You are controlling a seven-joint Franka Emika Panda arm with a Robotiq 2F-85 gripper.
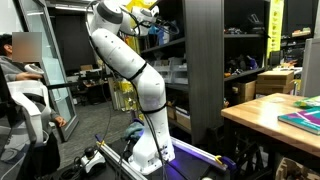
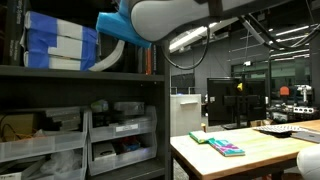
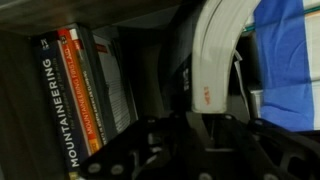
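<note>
In the wrist view, a white curved band (image 3: 215, 58) with a small orange mark runs from the top edge down to my gripper. The dark fingers are shut on its lower end; their exact contact is hard to make out in the shadow. High at the shelf in exterior view 2, the white curved piece (image 2: 108, 57) shows beside a blue-and-white box (image 2: 62, 45). My arm (image 1: 148, 90) reaches up to the top of exterior view 1, where the gripper's fingers are too small to read.
Upright books (image 3: 72, 95) stand left of the gripper, and blue-and-white packaging (image 3: 285, 60) is close on its right. Clear bins (image 2: 120, 128) fill the lower shelves. A wooden table (image 1: 265, 115) carries colourful flat items (image 1: 300, 120).
</note>
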